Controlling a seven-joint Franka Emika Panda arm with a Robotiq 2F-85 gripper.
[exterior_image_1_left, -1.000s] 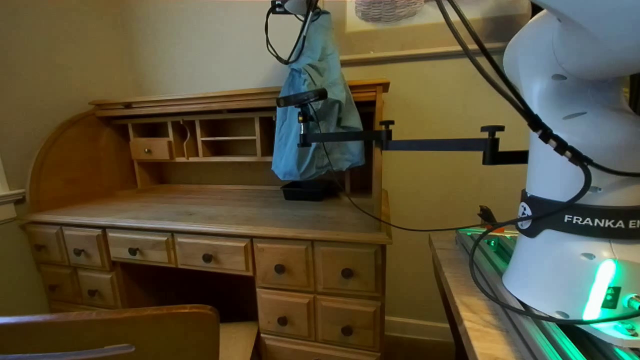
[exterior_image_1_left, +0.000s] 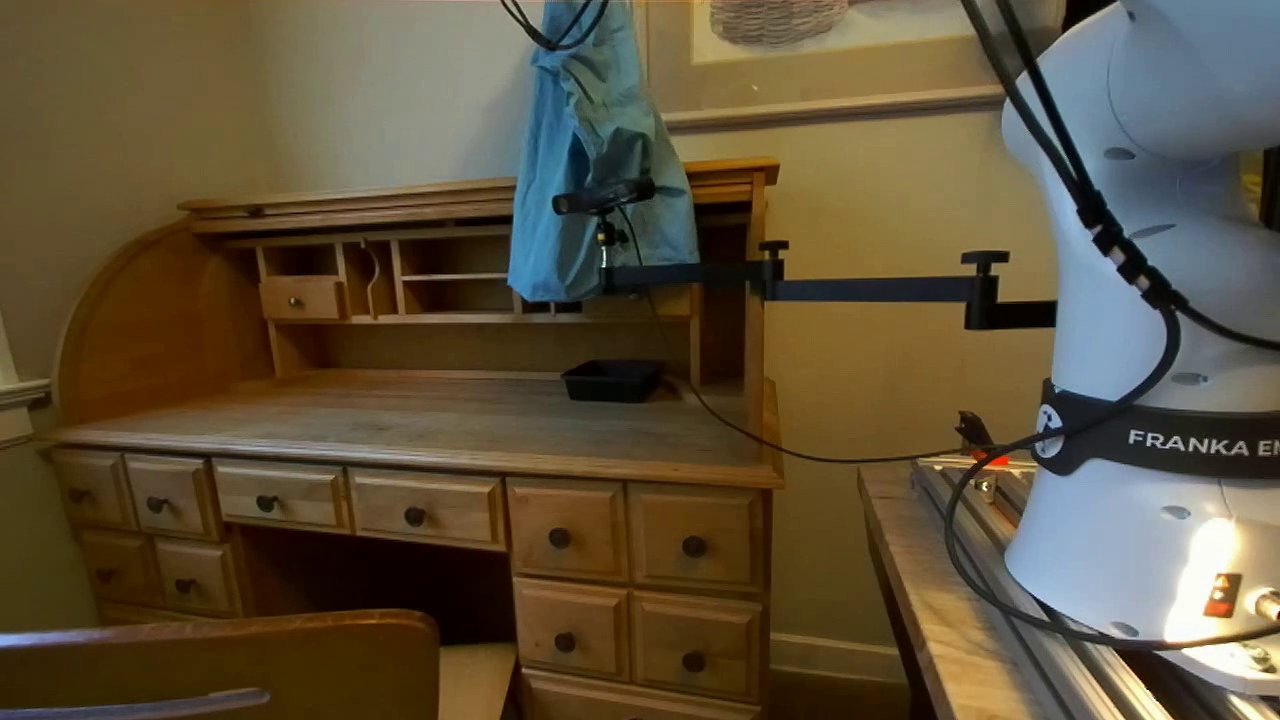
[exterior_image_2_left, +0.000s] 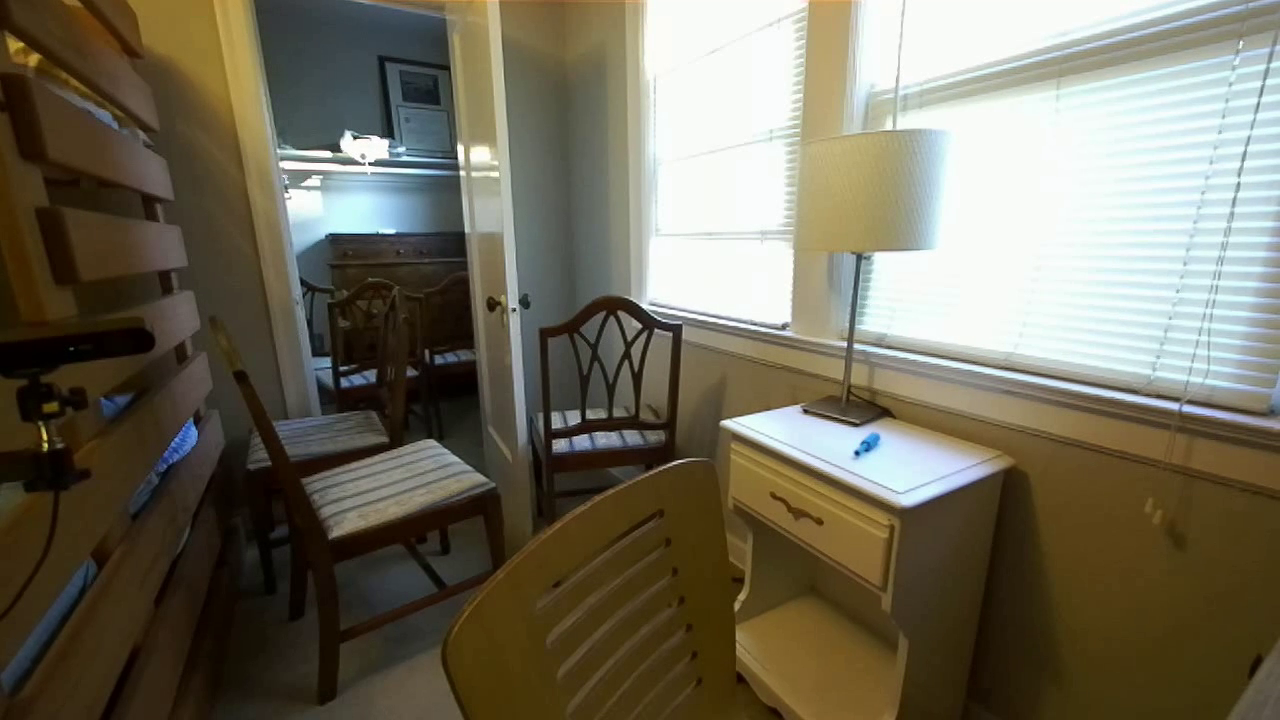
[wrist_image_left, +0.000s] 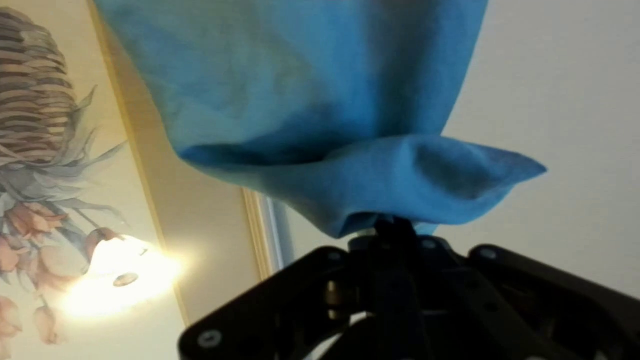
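A blue cloth (exterior_image_1_left: 612, 156) hangs in the air in front of the desk's right half, its lower edge above the desktop. In the wrist view a folded part of the blue cloth (wrist_image_left: 360, 174) meets my gripper, whose fingers are shut with the fabric pinched at the tips. Exterior view 1 cuts off the gripper above its top edge; only dark cables show there. The exact pinch is partly hidden by the fold.
A black tray (exterior_image_1_left: 613, 380) stands on the wooden desk (exterior_image_1_left: 360, 414), with bare desktop to its left. A camera (exterior_image_1_left: 603, 197) on a black bar (exterior_image_1_left: 876, 289) reaches in front of the cloth. A framed picture (exterior_image_1_left: 840, 102) hangs behind.
The cloth has gone up and slightly left, so the black tray is now fully uncovered. The light on the robot's base has turned from green to whitish.
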